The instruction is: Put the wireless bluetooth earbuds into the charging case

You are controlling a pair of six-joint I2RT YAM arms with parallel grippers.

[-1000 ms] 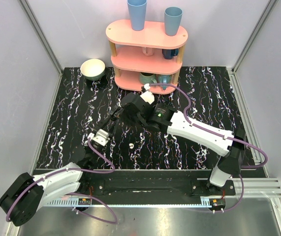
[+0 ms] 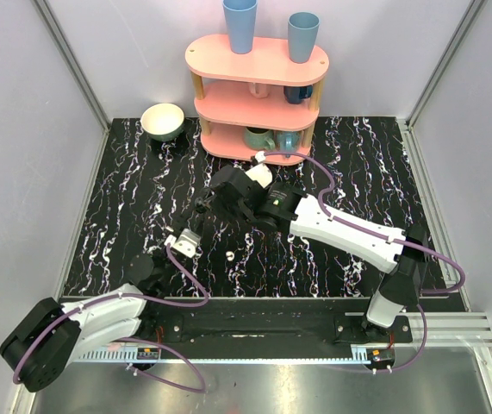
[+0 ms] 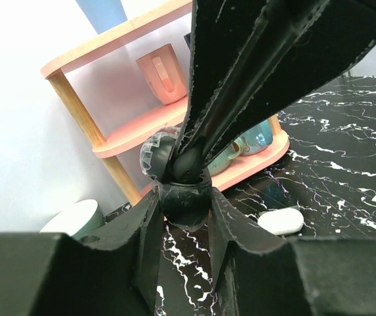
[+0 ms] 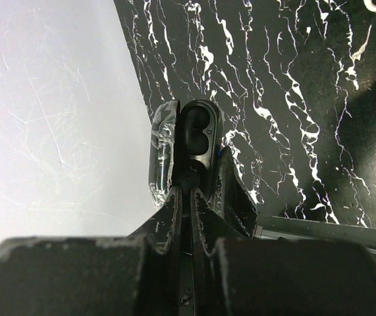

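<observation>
The glossy black charging case (image 3: pixel 185 204), partly wrapped in clear film, is gripped near its base by my left gripper. Its lid (image 4: pixel 163 148) stands open and an empty dark cavity (image 4: pixel 196 143) shows inside. My right gripper reaches over the open case, shut on a black earbud (image 4: pixel 188 179) at the near cavity; whether it is fully seated cannot be told. From the left wrist, a dark rounded earbud (image 3: pixel 188 166) shows between the right fingers and the case. In the top view both grippers meet left of centre, largely hidden.
Small white pieces (image 3: pixel 281 221) lie on the black marbled table (image 2: pixel 349 267). A pink shelf (image 2: pixel 257 108) with cups stands at the back, beside a bowl (image 2: pixel 163 122). Purple cables (image 2: pixel 196 285) loop by both arms. The table's right side is clear.
The left wrist has shifted a little to the right and turned slightly, close to the right gripper. The right arm has barely moved.
</observation>
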